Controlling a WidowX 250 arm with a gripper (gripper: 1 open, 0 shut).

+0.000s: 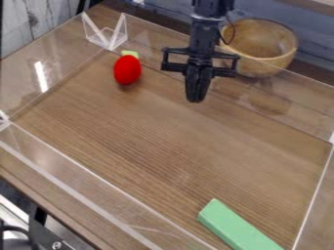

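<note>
My black gripper (197, 86) hangs over the back middle of the wooden table (156, 166), shut, with nothing seen between its fingers. A red oval object (127, 70) lies to its left. A wooden bowl (265, 51) stands behind it to the right, partly hidden by the arm. A green bar (237, 225) lies at the front right.
A small yellow-green object (131, 55) lies behind the red one. A clear plastic corner piece is at the back left. The middle and front left of the table are clear.
</note>
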